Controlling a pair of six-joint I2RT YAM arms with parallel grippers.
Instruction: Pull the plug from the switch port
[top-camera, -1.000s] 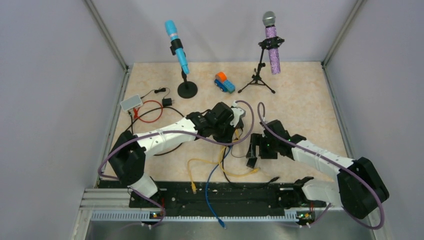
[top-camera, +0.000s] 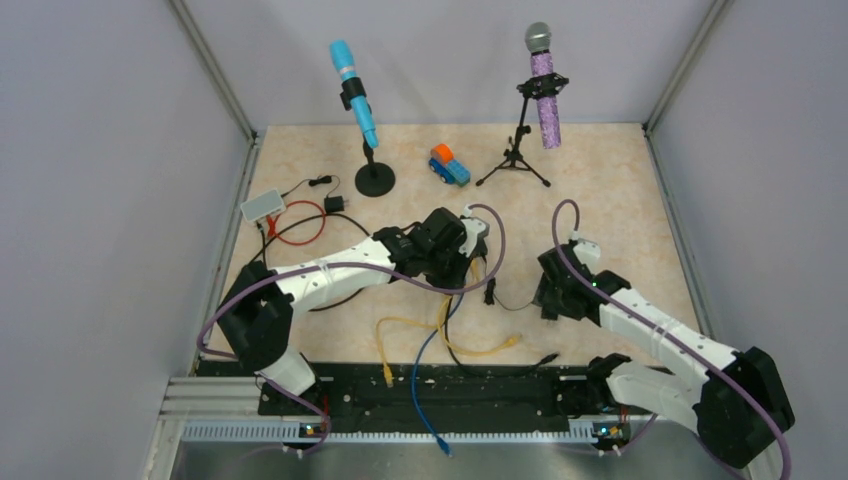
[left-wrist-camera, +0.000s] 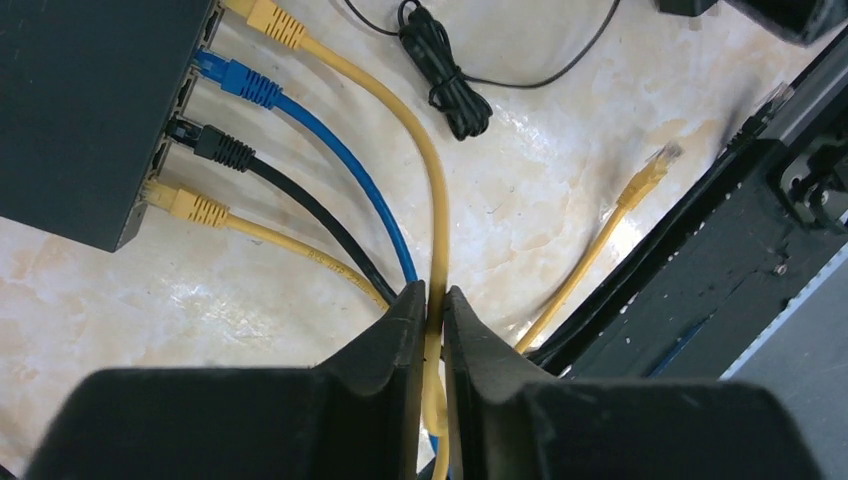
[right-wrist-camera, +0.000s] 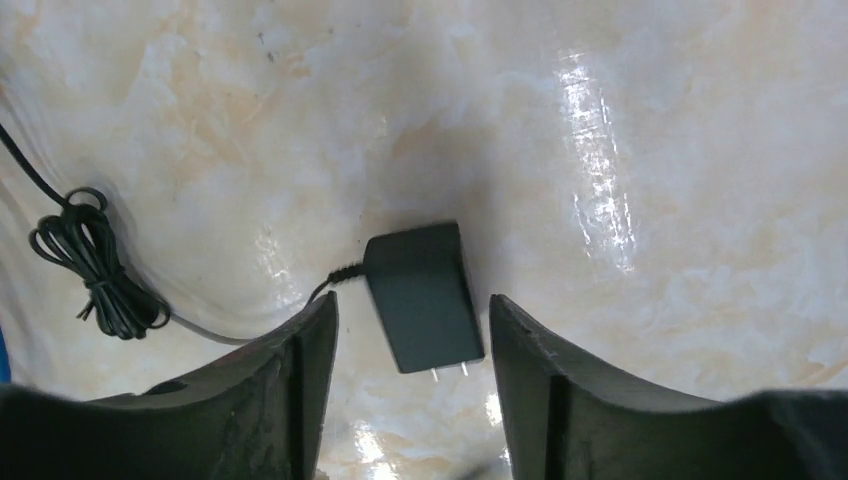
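Observation:
In the left wrist view the black switch (left-wrist-camera: 85, 110) fills the upper left. A blue plug (left-wrist-camera: 240, 82), a black plug (left-wrist-camera: 222, 148), a lower yellow plug (left-wrist-camera: 195, 207) and an upper yellow plug (left-wrist-camera: 272, 20) sit along its port side. My left gripper has a narrow gap between its fingertips, with the upper yellow cable (left-wrist-camera: 432, 165) running through that gap; whether they pinch it cannot be told. The right gripper is open, one finger on either side of a black power adapter (right-wrist-camera: 425, 300) with a clear gap on its left.
A bundled black cord (right-wrist-camera: 100, 265) runs to the adapter. Loose yellow (left-wrist-camera: 640, 185) and blue (top-camera: 443, 447) cable ends lie toward the front. Microphone stands (top-camera: 375, 180) and a toy car (top-camera: 450, 165) stand behind; the table's right side is mostly clear.
The right arm has moved right, and the adapter with its bundled cord now lies farther right, away from the yellow cable end. My left arm has barely moved.

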